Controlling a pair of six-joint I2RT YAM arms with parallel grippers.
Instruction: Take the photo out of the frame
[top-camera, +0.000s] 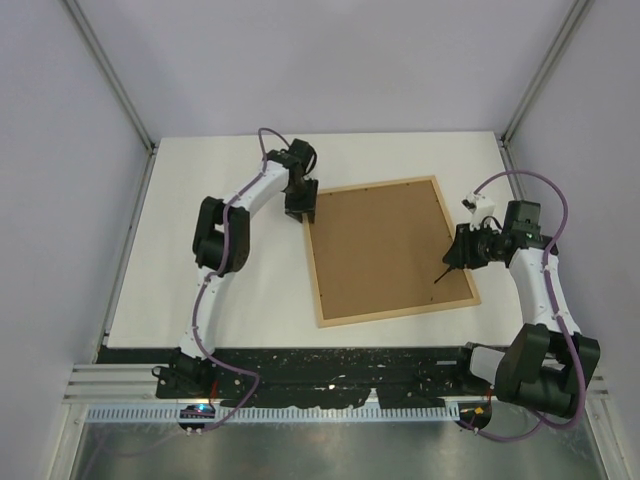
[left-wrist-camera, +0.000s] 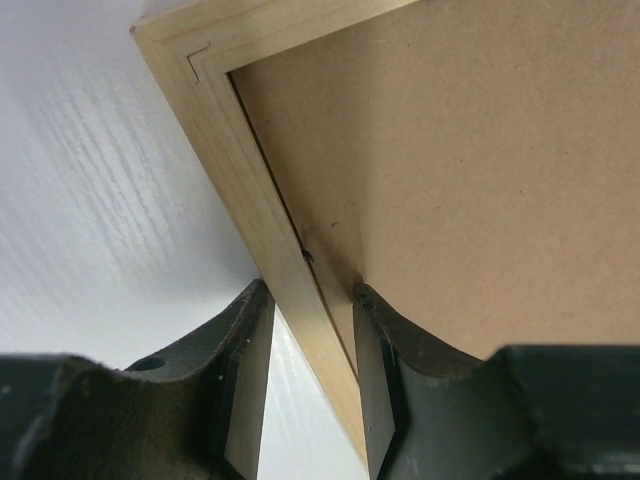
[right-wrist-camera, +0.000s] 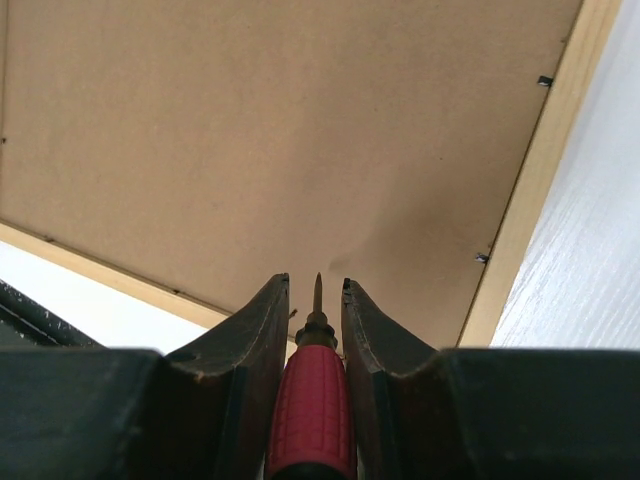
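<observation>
The wooden frame (top-camera: 312, 268) lies back side up, its brown backing board (top-camera: 380, 245) still inside. Around the frame's left bar (left-wrist-camera: 262, 225), near its upper left corner, stands my left gripper, part open. One finger meets the bar's outer side; the other is over the board, with a gap to the bar. My right gripper is shut on a thin pointed tool with a red handle (right-wrist-camera: 312, 405). It hangs over the lower right part of the frame, the tip pointing at the board. The photo is hidden beneath.
Small dark tabs (right-wrist-camera: 545, 81) stick out along the frame's inner edge, several of them around the board. The white table (top-camera: 180, 290) is clear to the left of the frame. A dark strip (top-camera: 320, 370) runs along the table's front edge.
</observation>
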